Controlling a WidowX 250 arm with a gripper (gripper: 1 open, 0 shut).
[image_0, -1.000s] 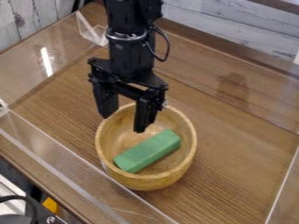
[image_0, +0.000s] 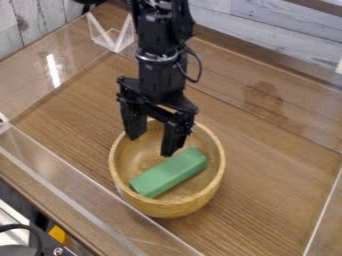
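Note:
My black gripper (image_0: 151, 128) hangs over the back half of a round yellow-tan bowl (image_0: 210, 188), open, its two fingers spread wide with nothing visible between them. A green rectangular block (image_0: 170, 172) lies diagonally in the front right of the bowl, below and in front of the fingers.
The bowl stands on a wooden table (image_0: 267, 140), which is clear to the right, with a transparent plastic object at the back left. White edging runs along the back and left sides. A dark cable and object sit at the bottom left corner.
My gripper and arm have shifted slightly down and to the right, towards the block, and the fingers' angle has changed a little. The bowl and green block look unmoved.

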